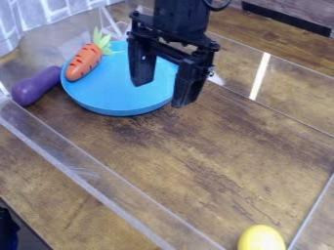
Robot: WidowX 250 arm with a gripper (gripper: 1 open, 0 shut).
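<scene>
A black gripper [163,73] hangs open over the right part of a round blue plate [111,98], with nothing visible between its fingers. An orange toy carrot [84,62] with a green top rests on the plate's left side. A purple eggplant [35,88] lies left of the plate. A yellow oval object [260,238] sits at the bottom right, partly cut off by the frame.
The wooden table [183,166] is otherwise clear in the middle and right. Clear plastic strips run across it, and a transparent wall stands at the top left.
</scene>
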